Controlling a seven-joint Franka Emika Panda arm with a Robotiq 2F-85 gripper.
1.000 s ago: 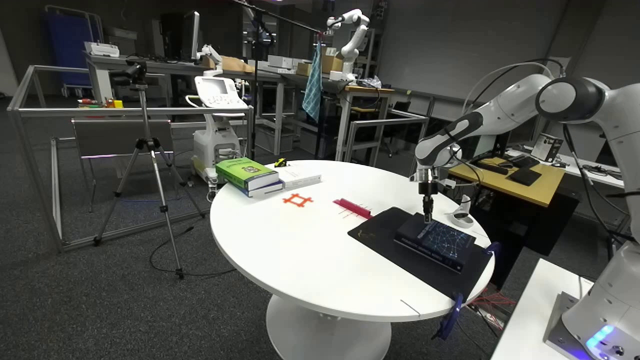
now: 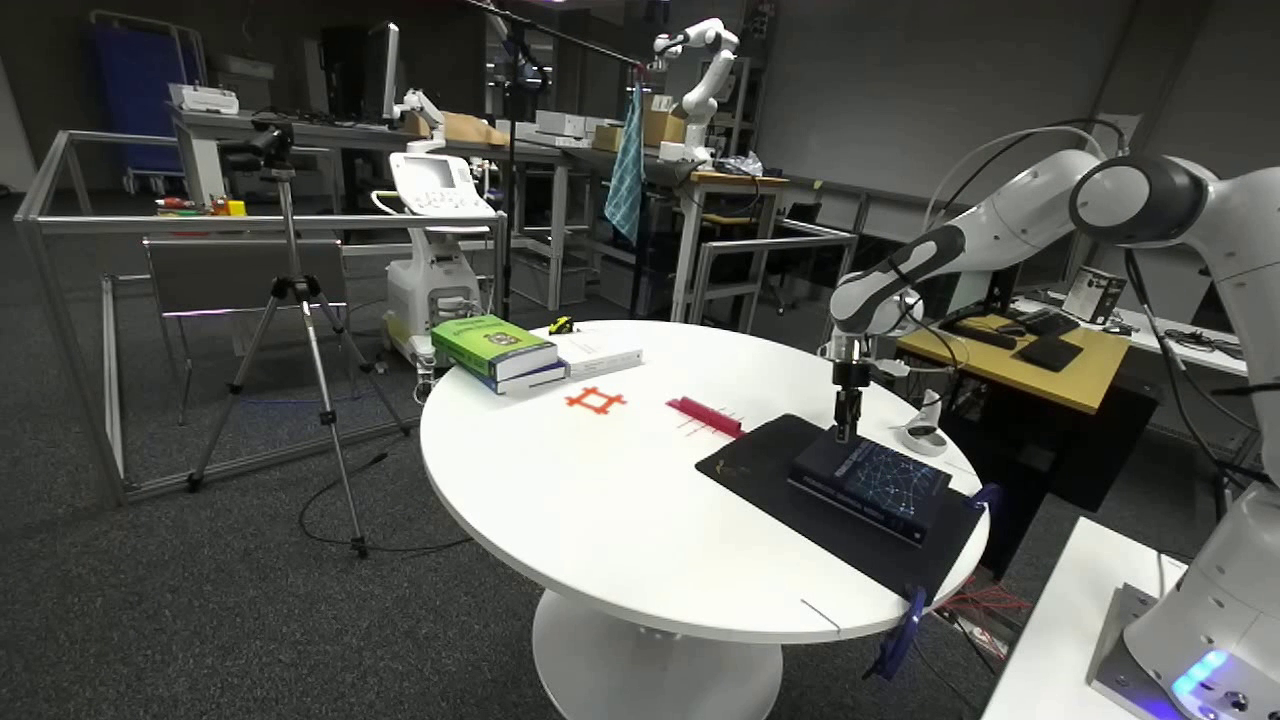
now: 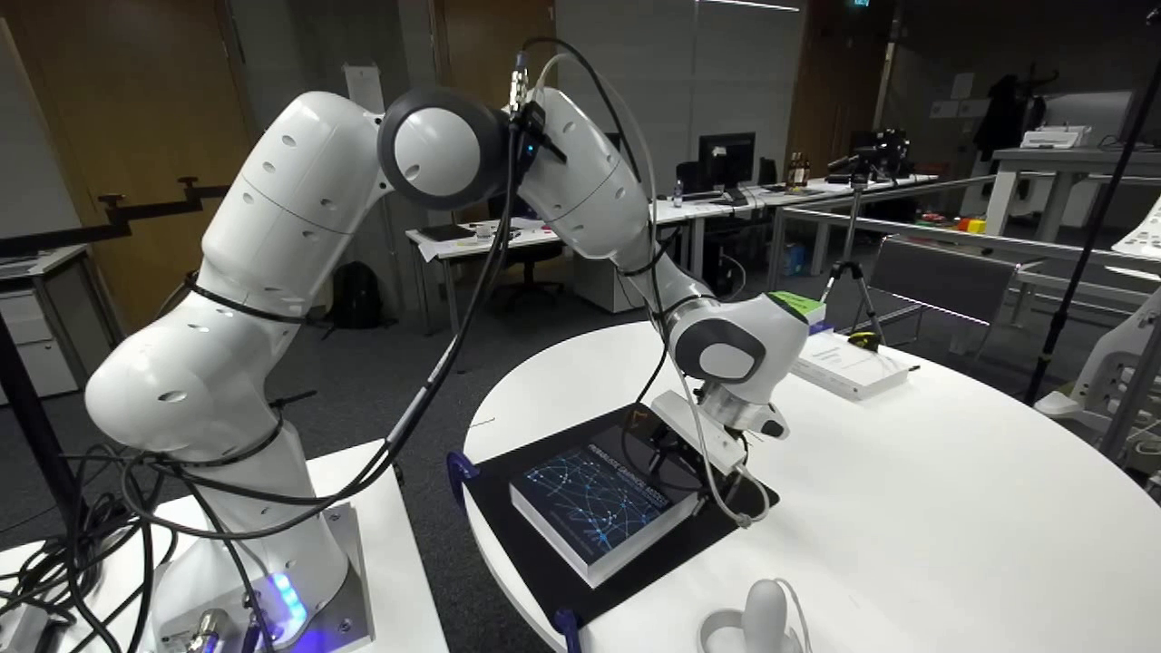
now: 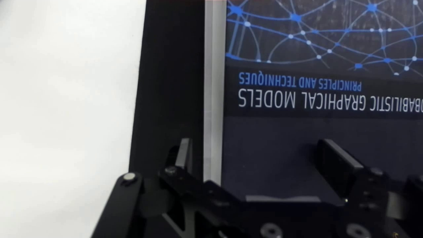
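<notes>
A thick dark book [image 2: 888, 486] with a blue network pattern lies flat on a black mat [image 2: 768, 466]. Its cover reads Probabilistic Graphical Models, upside down in the wrist view. My gripper is open, pointing down at the end of the book away from the arm's base. One of its fingers [image 4: 184, 152] is over the mat, just outside the book's pale page edge [image 4: 214, 91]; the other is over the dark cover [image 4: 269, 146]. Nothing is held between them. Whether either fingertip touches the book or the mat, I cannot tell.
Blue clamps [image 2: 900, 636] sit at the mat's outer edge. A white controller [image 2: 924, 430] stands near the table rim. Across the round white table [image 2: 600, 504] lie a red strip [image 2: 708, 416], orange tape marks [image 2: 595, 400] and stacked books [image 2: 498, 348]. The table's middle has the red strip lying on it.
In exterior view 1 my gripper has shifted slightly to the left and turned a little over the book's end. The book and mat have stayed in place.
</notes>
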